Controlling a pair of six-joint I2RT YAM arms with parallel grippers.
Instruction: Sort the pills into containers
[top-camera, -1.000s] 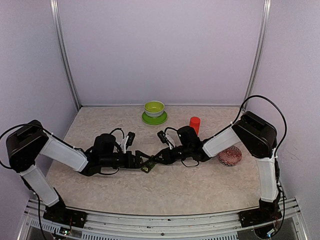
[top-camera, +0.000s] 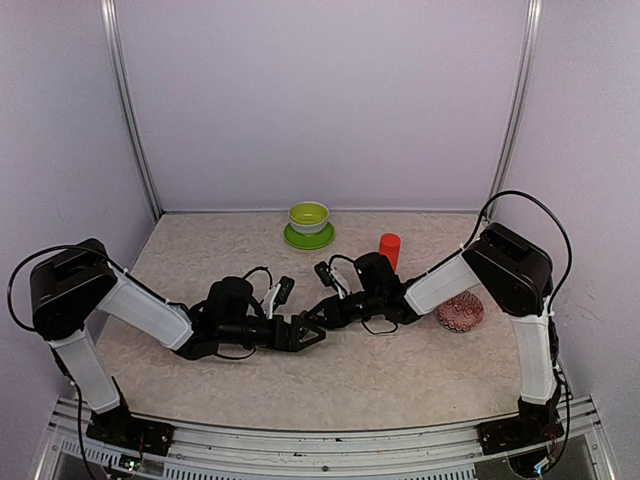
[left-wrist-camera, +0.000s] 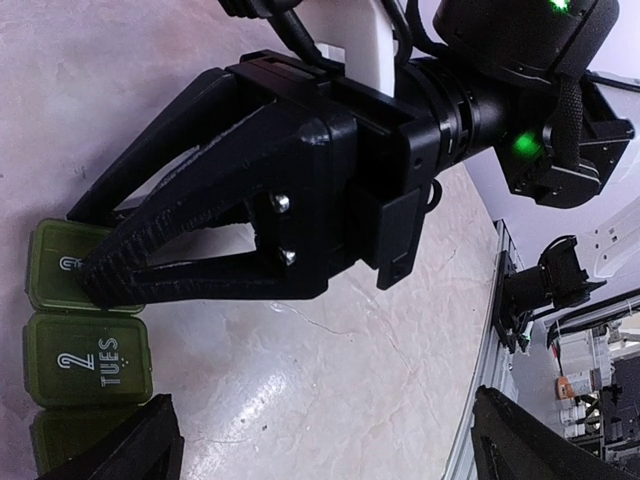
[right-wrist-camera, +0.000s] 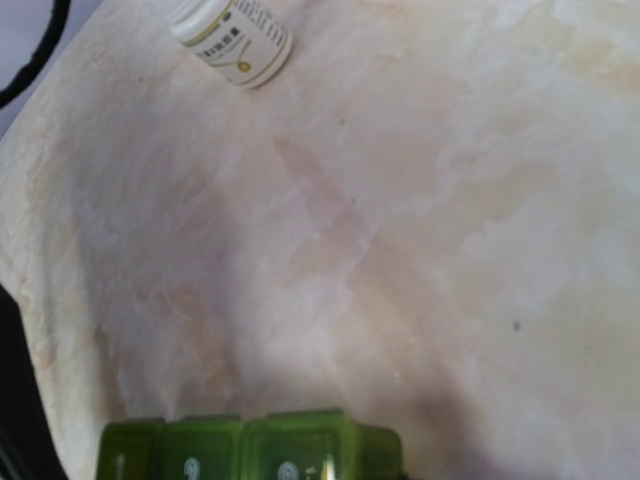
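A green pill organizer (left-wrist-camera: 88, 355) with day lids, one reading TUES, is held up off the table by my right gripper in the left wrist view; in the right wrist view the organizer (right-wrist-camera: 298, 450) is at the bottom edge. My right gripper (top-camera: 319, 318) is shut on the organizer's end compartment. My left gripper (top-camera: 311, 333) stands open over the organizer, its fingertips low at either side of the left wrist view's bottom. A white pill bottle (right-wrist-camera: 232, 42) lies at the top of the right wrist view. No loose pills are visible.
At the back stand a green bowl (top-camera: 308, 212) on a green plate (top-camera: 308, 241) and a red cup (top-camera: 389, 248). A patterned red dish (top-camera: 461, 312) sits at the right. The table's front and left are clear.
My left arm has moved right and toward the front, so its gripper now covers the organizer in the top view. The right arm looks unmoved.
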